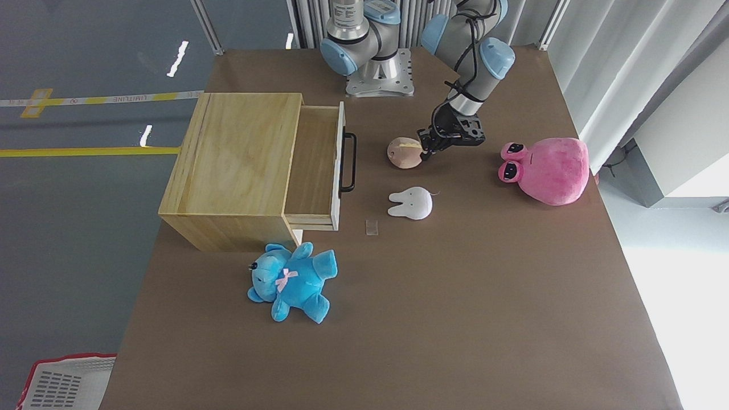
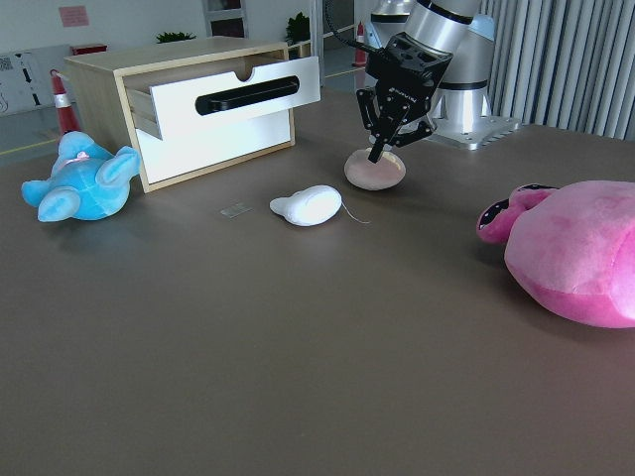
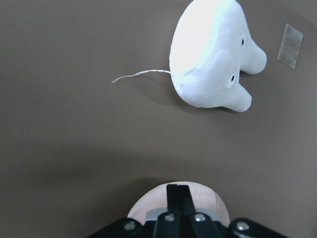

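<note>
My gripper is shut, its fingertips together over a round pinkish-beige plush [image 1: 400, 151], with nothing visible between them. In the front view that plush sits right of the open drawer [image 1: 314, 164] of the wooden cabinet [image 1: 230, 154]. A small white plush [image 3: 208, 59] with a thin tail lies apart from the gripper, toward the front. A large pink plush [image 1: 553, 171] lies at the right edge of the table, and a blue bear [image 1: 300, 283] lies in front of the cabinet.
A clear flat piece [image 1: 372, 228] lies near the white plush. The front part of the table [image 1: 478, 328] is bare except for the blue bear. My own arm [image 1: 379, 81] stands at the back. A white basket [image 1: 65, 382] is on the floor at lower left.
</note>
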